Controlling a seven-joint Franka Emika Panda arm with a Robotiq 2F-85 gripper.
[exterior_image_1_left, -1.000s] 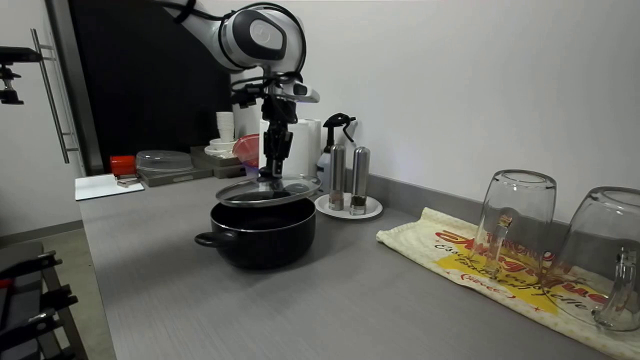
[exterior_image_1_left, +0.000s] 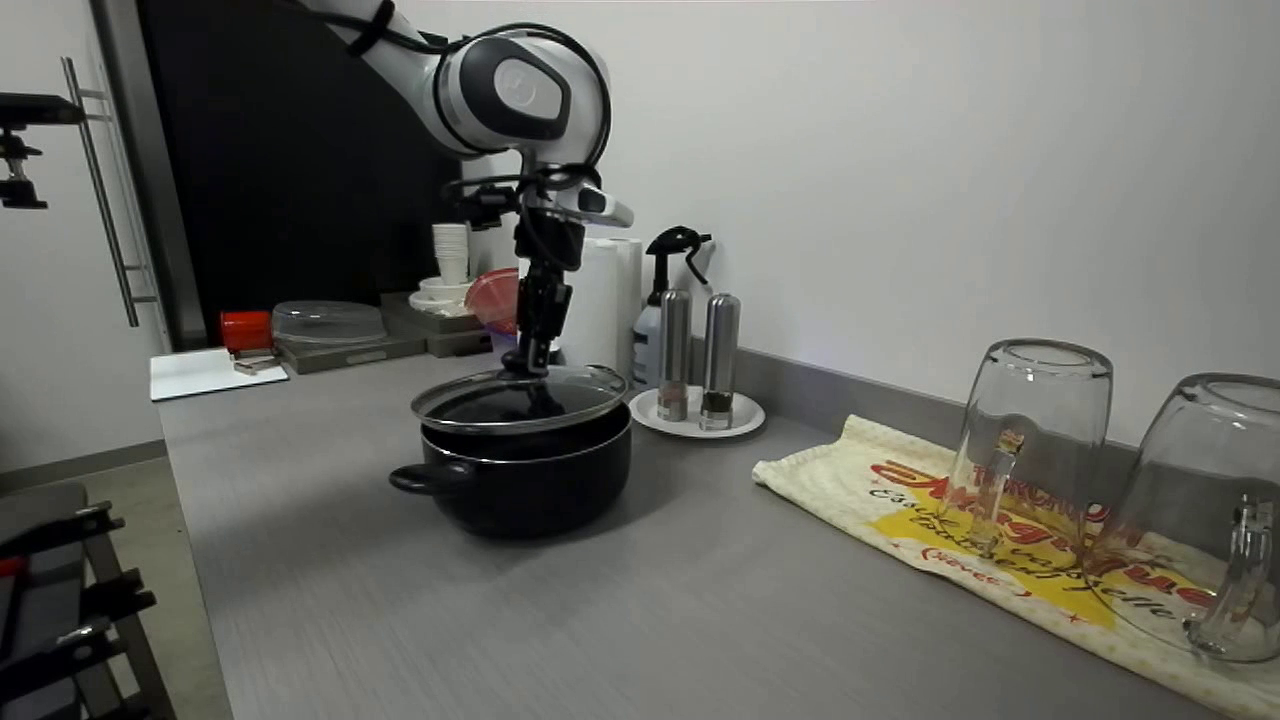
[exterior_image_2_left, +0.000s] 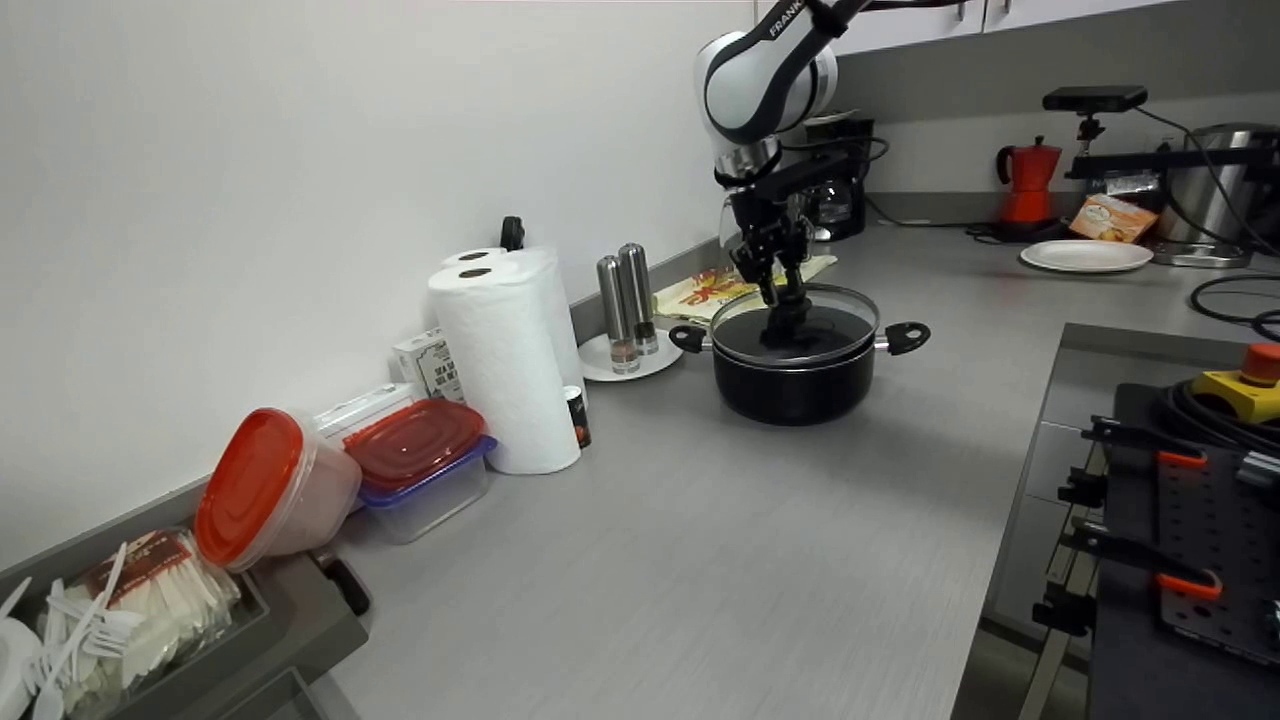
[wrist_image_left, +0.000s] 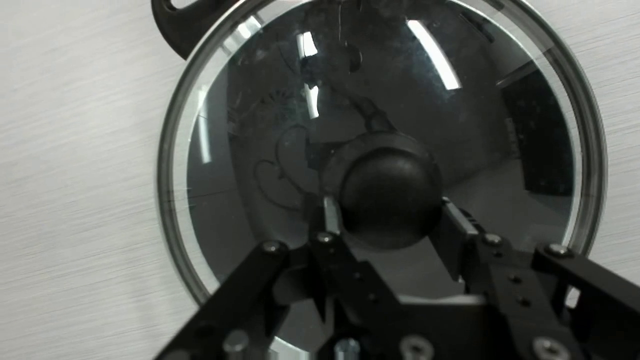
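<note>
A black pot (exterior_image_1_left: 528, 492) with two side handles stands on the grey counter. Just over its rim is a glass lid (exterior_image_1_left: 462, 408) with a metal edge, slightly tilted and set a little toward the back-left in exterior view 1, where a gap shows along the pot's near side. My gripper is shut on the lid's round black knob (wrist_image_left: 390, 189), one finger on either side. From exterior view 2 the lid (exterior_image_2_left: 828, 322) looks nearly level over the pot (exterior_image_2_left: 786, 396); whether it touches the rim at the far side I cannot tell.
Behind the pot, two steel grinders (exterior_image_1_left: 720, 354) stand on a white plate (exterior_image_1_left: 750, 418). Upturned glass mugs (exterior_image_1_left: 1032, 444) rest on a printed towel (exterior_image_1_left: 828, 474) at right. Paper rolls (exterior_image_2_left: 504, 372) and plastic containers (exterior_image_2_left: 282, 486) line the wall. Open counter lies in front of the pot.
The gripper and lid have come down and shifted slightly left in exterior view 1, narrowing the gap above the pot. The pot has stayed in place.
</note>
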